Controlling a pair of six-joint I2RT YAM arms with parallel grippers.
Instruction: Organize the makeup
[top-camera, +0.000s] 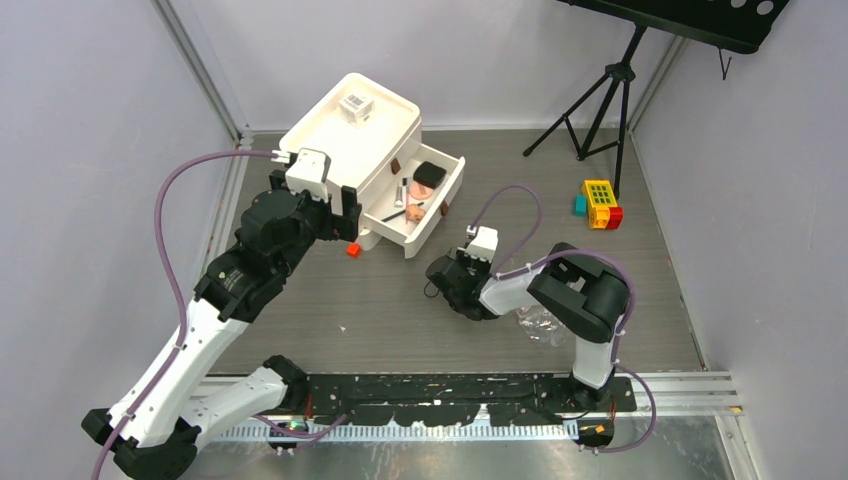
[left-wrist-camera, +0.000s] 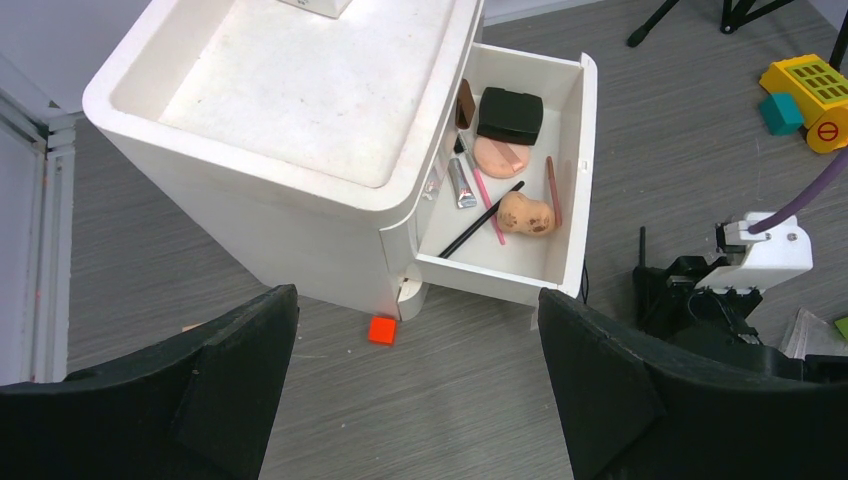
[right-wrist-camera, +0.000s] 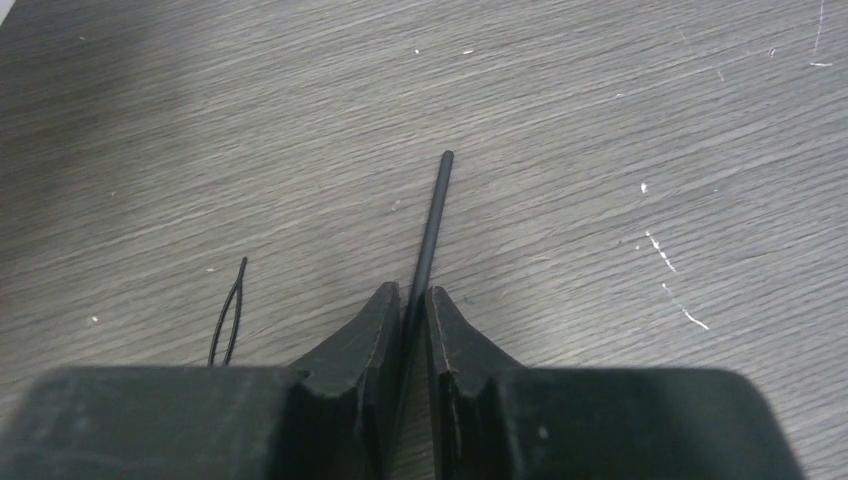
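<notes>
The white organizer (left-wrist-camera: 280, 110) has its drawer (left-wrist-camera: 500, 283) pulled out, holding a black compact (left-wrist-camera: 510, 115), pink puff (left-wrist-camera: 498, 160), small tube (left-wrist-camera: 462, 185), sticks and a tan puff (left-wrist-camera: 525, 215). My left gripper hangs open over the organizer's near side, empty. My right gripper is low on the floor, part open, its fingertips around a thin black stick (right-wrist-camera: 435, 208); whether they grip it is unclear. A thin black loop (right-wrist-camera: 228, 310) lies beside it.
A red cube (top-camera: 353, 250) lies near the organizer. Toy blocks (top-camera: 600, 205), a music stand (top-camera: 620, 70) and a clear bag (top-camera: 543, 325) are on the right. The front centre floor is clear.
</notes>
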